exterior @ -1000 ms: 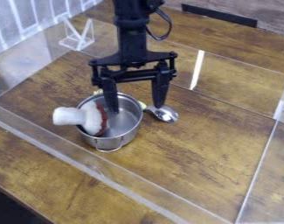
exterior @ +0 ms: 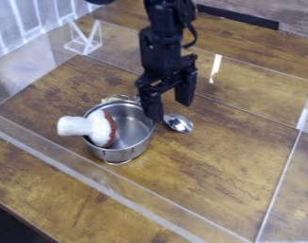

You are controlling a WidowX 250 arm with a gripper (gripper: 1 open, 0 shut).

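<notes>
My gripper (exterior: 167, 95) is black and open, its two fingers spread above and behind a steel pot (exterior: 128, 142), with nothing visible between them. In the pot, a white cylindrical object (exterior: 82, 125) with a reddish-brown end leans out over the left rim. A shiny spoon-like metal object (exterior: 176, 123) lies on the wood just right of the pot, below the gripper. A small yellowish item behind the pot's rim is too small to make out.
The wooden table (exterior: 226, 185) has free room at the right and front. Clear panels border the work area at the left, back and right.
My gripper has moved back and to the right, away from over the pot, and looks smaller and more turned. The pot and objects have stayed put.
</notes>
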